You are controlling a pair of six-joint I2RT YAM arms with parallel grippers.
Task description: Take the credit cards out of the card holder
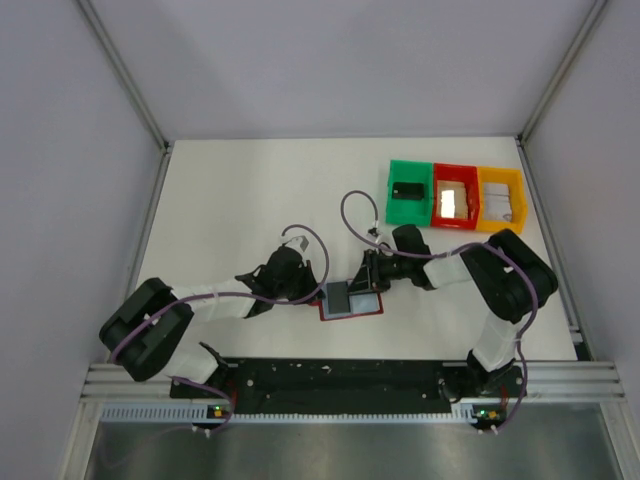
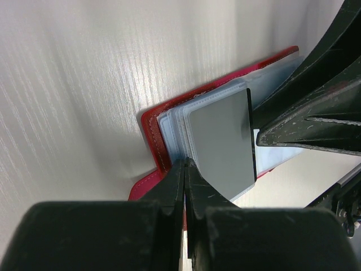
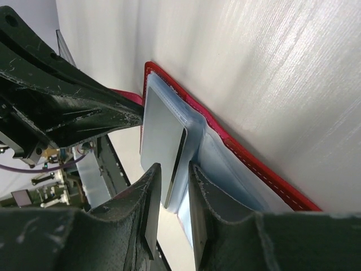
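Note:
The red card holder [image 1: 327, 316] lies open on the table's front middle, with clear sleeves and a grey card [image 2: 221, 142] in one of them. In the left wrist view my left gripper is shut at the holder's edge, at the stack of sleeves; nothing shows clearly between its tips. My right gripper reaches in from the right, its fingertips at the card's edge and clear sleeves. Its fingers look slightly apart; whether anything is between them is hard to tell.
At the back right stand green [image 1: 410, 213], red [image 1: 454, 170] and yellow [image 1: 515, 188] trays with items inside. The back and left of the table [image 1: 240, 200] are otherwise clear.

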